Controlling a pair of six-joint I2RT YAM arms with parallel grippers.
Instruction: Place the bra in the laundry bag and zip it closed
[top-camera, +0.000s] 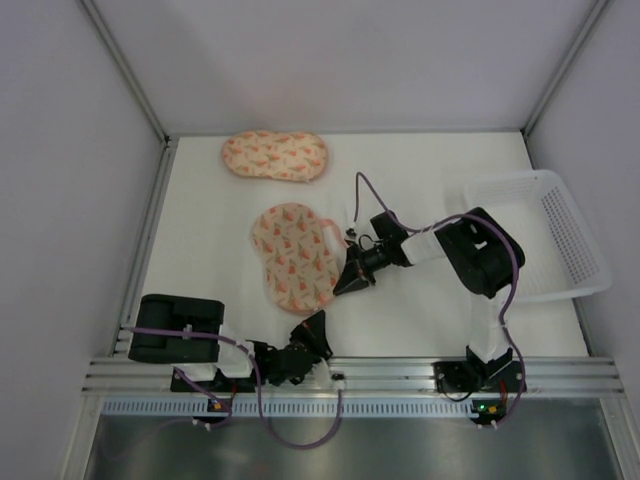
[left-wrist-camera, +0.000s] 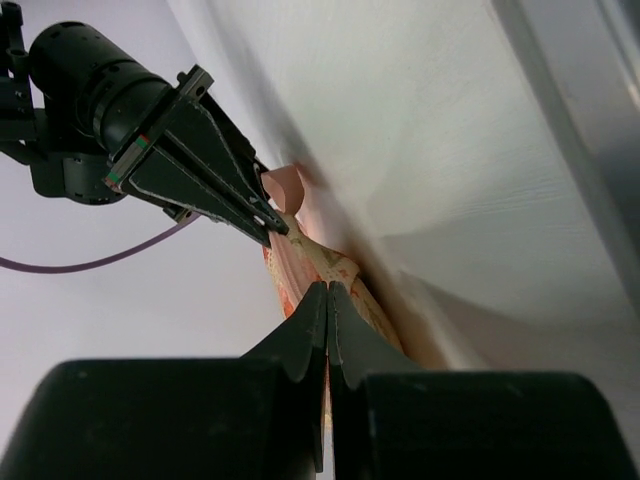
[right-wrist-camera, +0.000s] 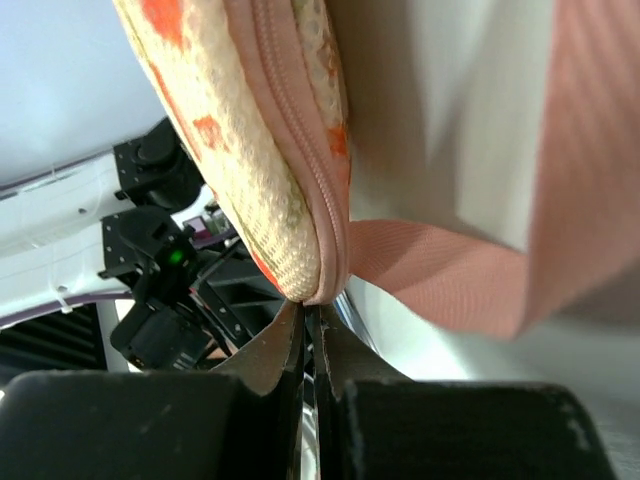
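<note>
The patterned laundry bag (top-camera: 292, 255) lies mid-table, cream with orange print and pink strap. My right gripper (top-camera: 338, 290) is shut at its lower right edge; in the right wrist view the zipper edge (right-wrist-camera: 300, 150) runs down to the closed fingertips (right-wrist-camera: 307, 310), apparently pinched there. My left gripper (top-camera: 318, 318) is shut just below the bag, nothing seen between its fingertips; in the left wrist view the bag stands behind them. The bra is not distinguishable.
A second patterned piece (top-camera: 274, 154) lies at the back left. A white basket (top-camera: 589, 262) stands on the right. The left side of the table (top-camera: 195, 230) is otherwise clear.
</note>
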